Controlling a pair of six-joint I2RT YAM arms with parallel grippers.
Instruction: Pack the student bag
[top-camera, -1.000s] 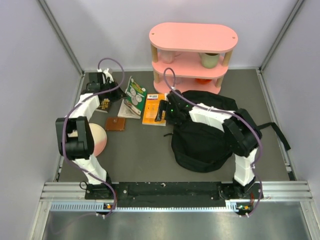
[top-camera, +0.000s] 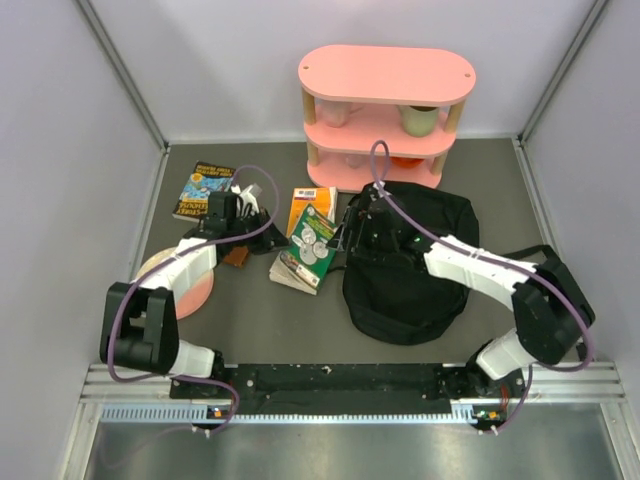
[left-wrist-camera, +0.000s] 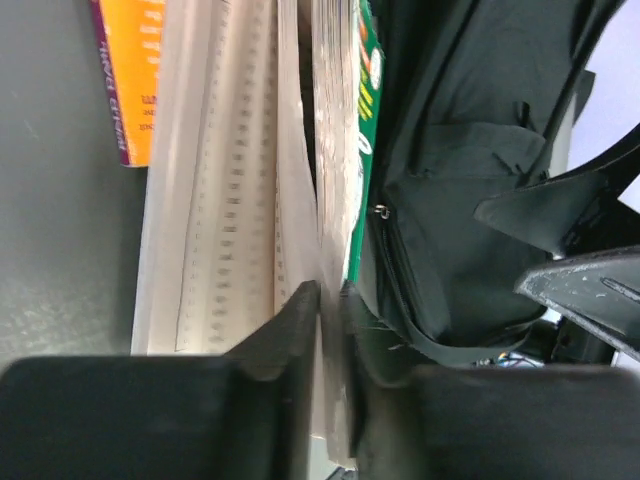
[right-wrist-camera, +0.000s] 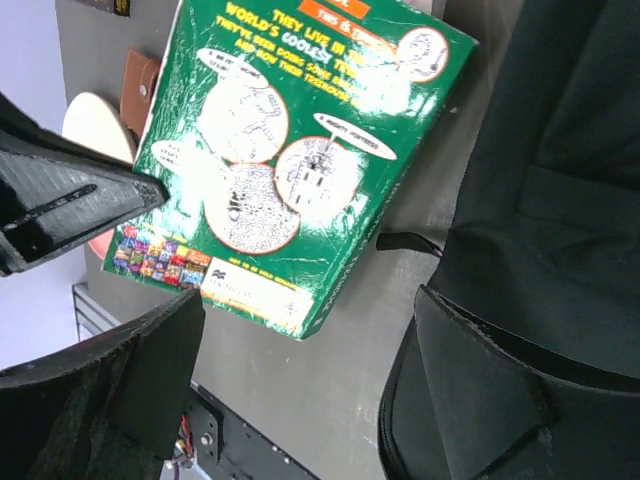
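A green book (top-camera: 312, 245) with white circles on its cover is in my left gripper (top-camera: 283, 243), held off the table with a block of its pages hanging loose. In the left wrist view a bundle of pages (left-wrist-camera: 336, 130) and the green cover (left-wrist-camera: 366, 130) run down between the close-set fingertips, while other pages (left-wrist-camera: 228, 190) fan out to the left. My right gripper stands open, empty, close to the book's right side in the top view. The black bag (top-camera: 405, 285) lies open to the right, its mouth partly covered by the right arm.
Behind the green book lies an orange book (top-camera: 312, 198). A blue and yellow book (top-camera: 205, 188), a brown wallet (top-camera: 237, 257) and a pink plate (top-camera: 197, 295) are at left. The pink shelf (top-camera: 388, 75) stands at the back. Front middle table is clear.
The left gripper has carried the green book right and toward the front, beside the bag. My right arm has swung right over the bag.
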